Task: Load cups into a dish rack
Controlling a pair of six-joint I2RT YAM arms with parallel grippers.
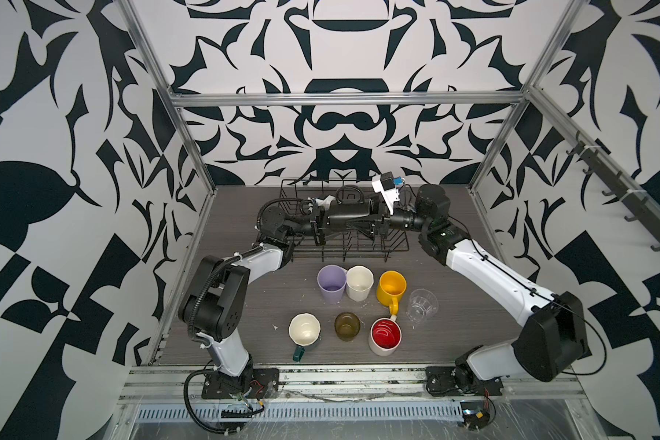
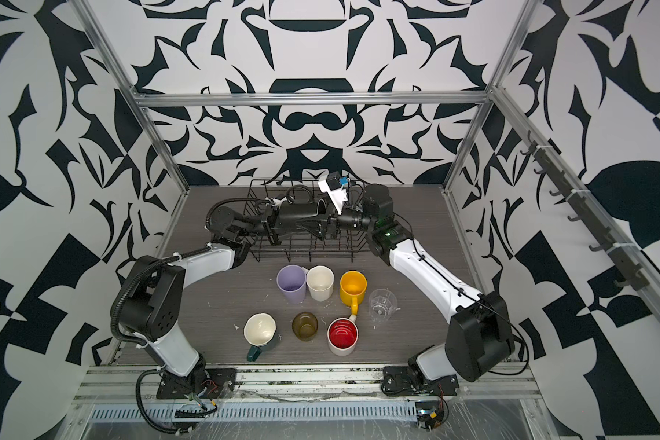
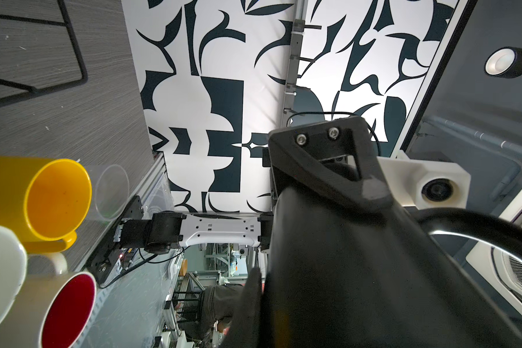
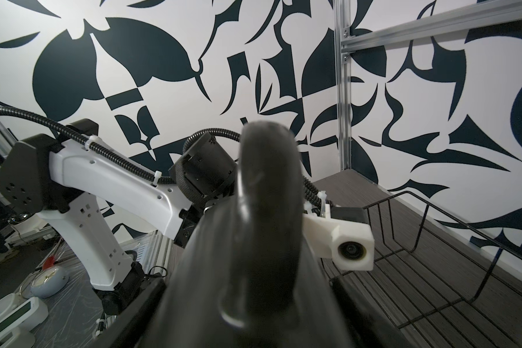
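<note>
A black mug lies sideways in the air above the black wire dish rack, its handle turned up. From the left, my left gripper is shut on it. My right gripper faces it from the other side, open, its fingers spread on either side of the mug; whether they touch cannot be made out. On the table in front are a purple cup, a white cup, a yellow mug, a clear glass, a white-and-green mug, a brown cup and a red-lined mug.
The two arms nearly meet over the rack, with little room between the grippers. The rack's wire side rises at the right in the right wrist view. Bare table shows left of the rack.
</note>
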